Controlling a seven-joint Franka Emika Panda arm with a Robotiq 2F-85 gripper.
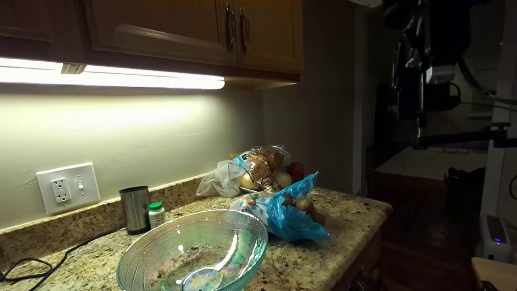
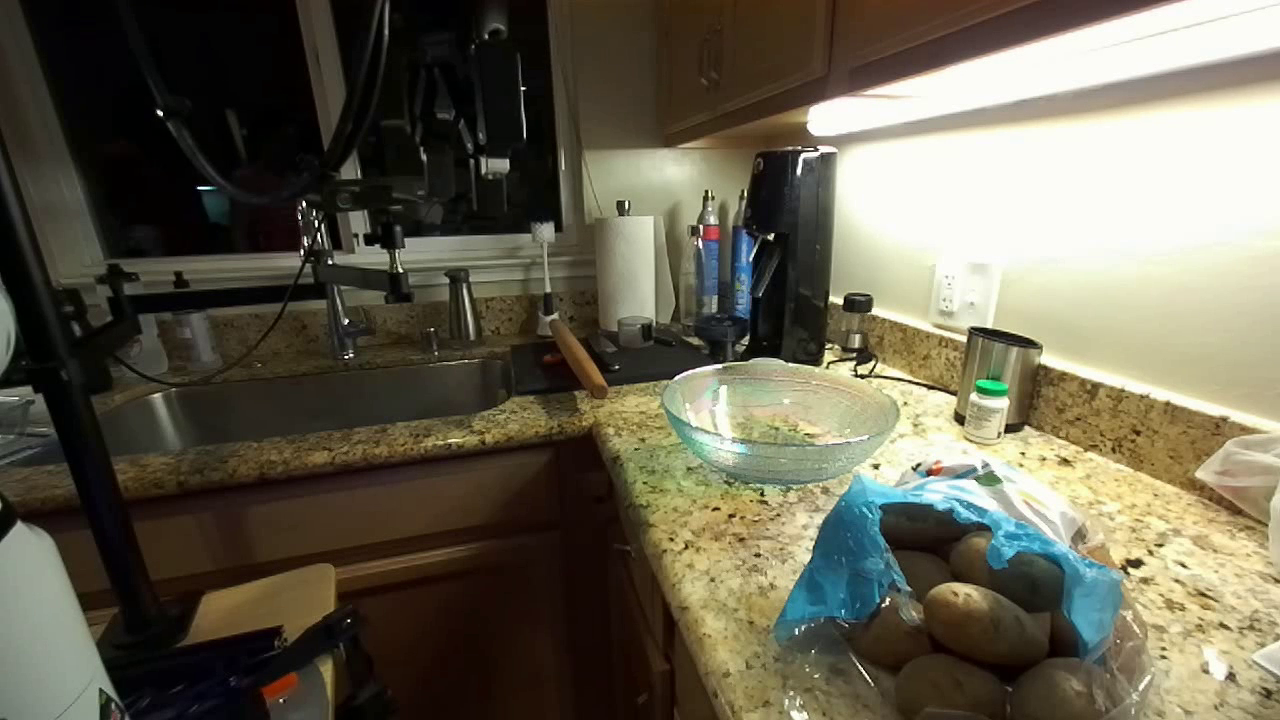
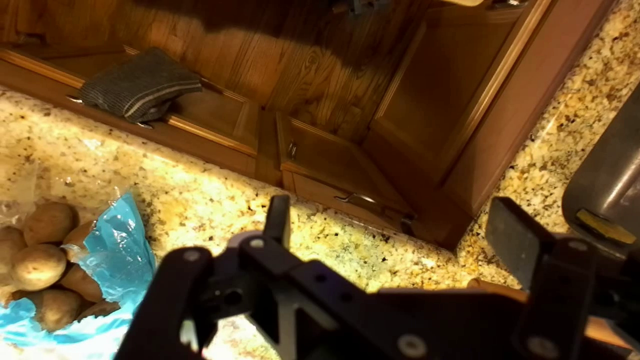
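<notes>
My gripper stands open in the wrist view, its two fingers wide apart and nothing between them; below the gap lie the counter edge and cabinet fronts. High above the counter, in dim light, the arm shows in both exterior views. A blue-and-clear bag lies open on the counter with several brown potatoes in it. Behind the bag in that view, a clear glass bowl sits upright and looks empty. In the wrist view the potatoes are at the left, well away from my fingers; the bowl cannot be made out there.
By the wall stand a steel cup and a green-capped bottle. Bread in a bag and onions lie in the corner. A sink is at the left, a black machine behind the bowl. Bare counter runs along the front edge.
</notes>
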